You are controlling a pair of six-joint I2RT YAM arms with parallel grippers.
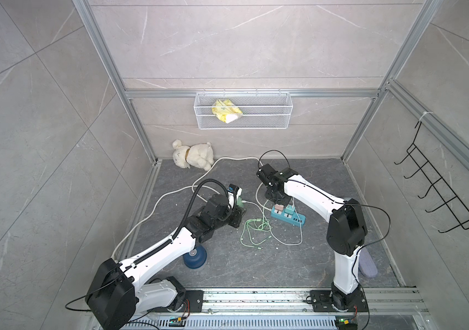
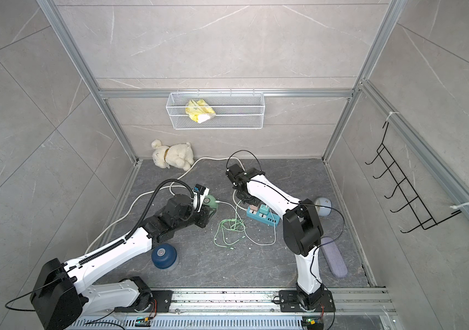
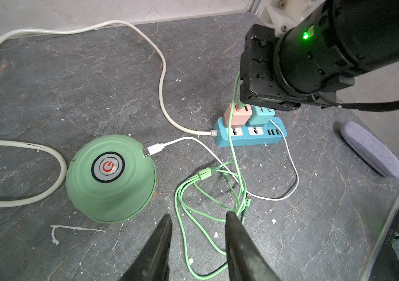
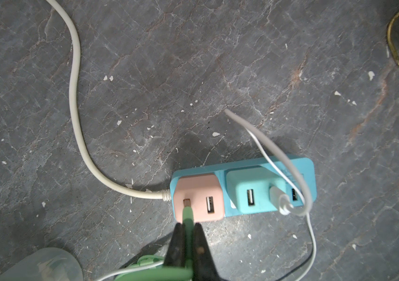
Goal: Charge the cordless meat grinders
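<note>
A green grinder lid with power button (image 3: 108,187) has a white cable's connector (image 3: 155,149) at its side. Above the blue power strip (image 4: 302,171), my right gripper is shut on a green cable plug (image 4: 187,213), whose tip is at a port of the pink charger (image 4: 198,187). A turquoise charger (image 4: 241,185) holds a white plug. My left gripper, fingers apart and empty, hangs over the floor before the lid, beside loose green cables (image 3: 204,174). A blue grinder (image 2: 164,255) stands near the front left.
A white bear (image 2: 174,154) lies at the back left, a purple case (image 3: 370,147) at the right, and a long white power cord (image 4: 75,93) runs behind the strip. A wire basket (image 1: 267,110) hangs on the back wall.
</note>
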